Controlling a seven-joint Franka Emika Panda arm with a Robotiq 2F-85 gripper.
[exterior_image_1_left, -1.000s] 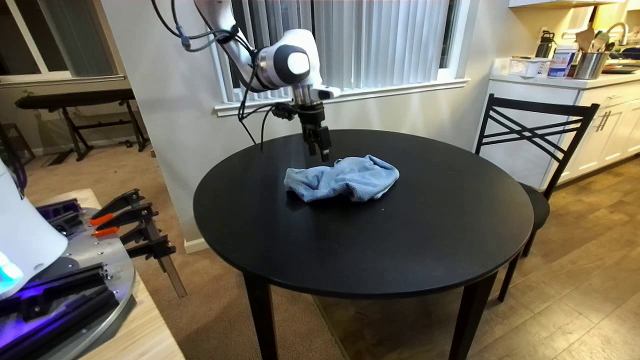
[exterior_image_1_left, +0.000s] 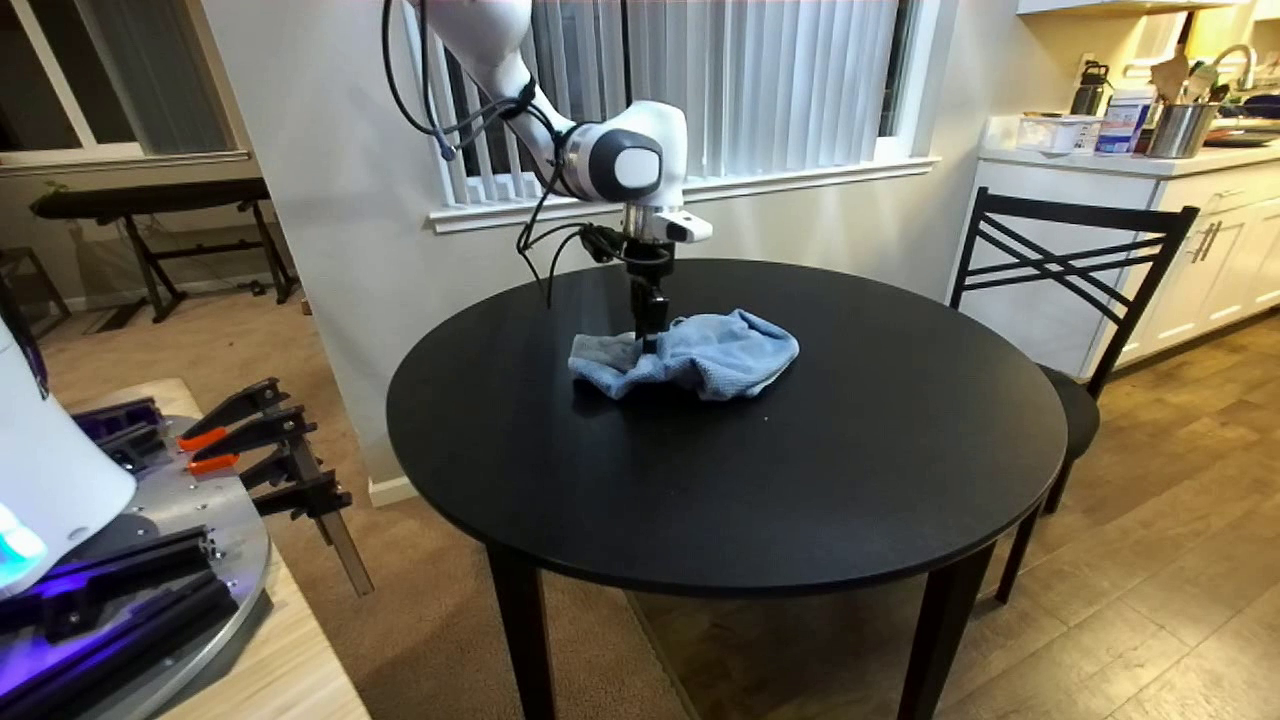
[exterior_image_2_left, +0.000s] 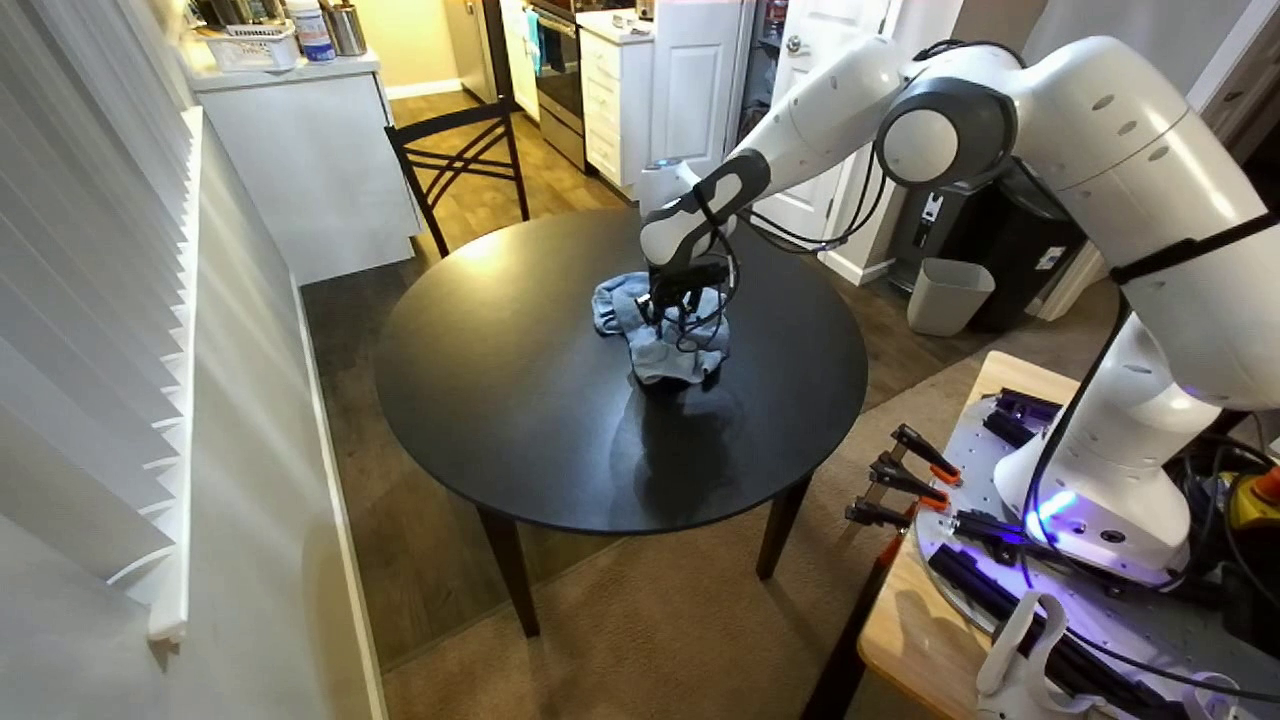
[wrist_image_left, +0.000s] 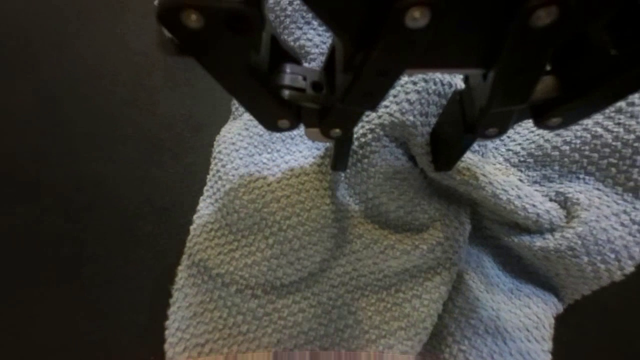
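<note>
A crumpled blue towel (exterior_image_1_left: 726, 354) lies bunched on the round black table (exterior_image_1_left: 744, 480). My gripper (exterior_image_1_left: 649, 342) points down into the left part of that towel. From the other side, the towel (exterior_image_2_left: 667, 356) shows partly behind my gripper and its cables. Up close in the wrist view, my gripper is part open, its two dark fingers (wrist_image_left: 342, 150) set apart. Folds of the towel (wrist_image_left: 288, 240) rise in the gap between the fingertips, and the tips touch or nearly touch the cloth. Whether the cloth is pinched does not show.
Around the towel the tabletop is bare. A black chair (exterior_image_1_left: 1080, 276) stands at the table's far right, and a wall with a window sill (exterior_image_1_left: 816, 180) runs behind. Clamps (exterior_image_2_left: 906, 474) stick out from the robot's mounting bench.
The gripper has come down and slightly right, from above the towel to its surface. The towel lies in the same place, now partly shaded by the gripper.
</note>
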